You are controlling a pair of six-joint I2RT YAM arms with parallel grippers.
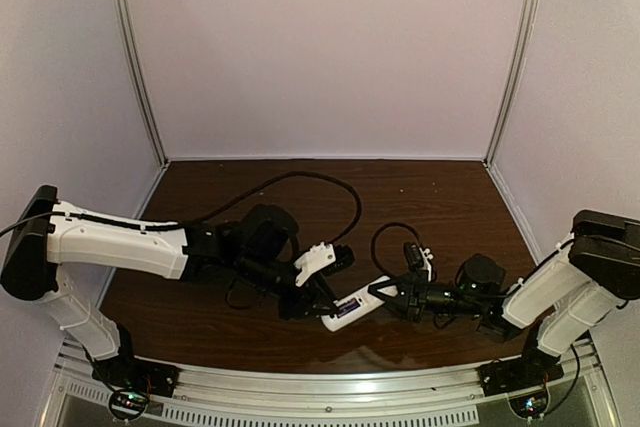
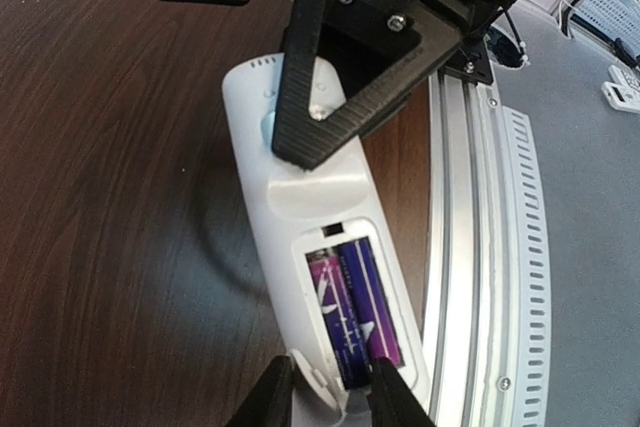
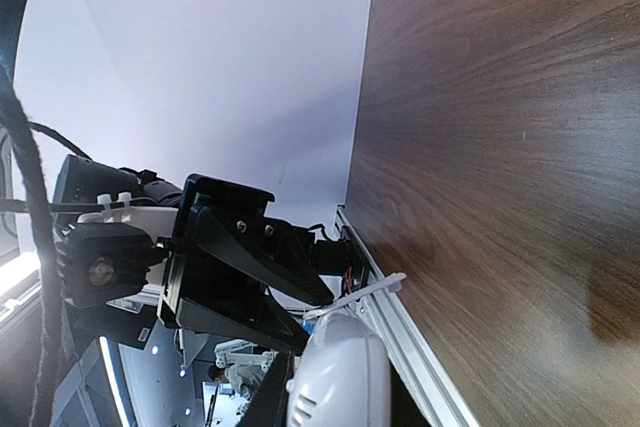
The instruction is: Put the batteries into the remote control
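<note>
The white remote (image 2: 285, 197) is held tilted in my right gripper (image 1: 385, 289), shut on its upper end. Its battery bay faces the left wrist camera, with two purple-blue batteries (image 2: 365, 297) lying side by side inside. My left gripper (image 1: 320, 307) is at the remote's lower end, part open, fingertips at the lower edge of the bay. In the left wrist view a thin white piece (image 2: 318, 377) shows beside the left fingertip; whether it is attached to the remote I cannot tell. In the right wrist view the remote's end (image 3: 338, 377) sits between the right fingers.
Dark wooden table (image 1: 230, 177) is clear at the back apart from black cables looping over it. The metal front rail (image 1: 330, 375) runs just below the remote. White walls enclose the sides and back.
</note>
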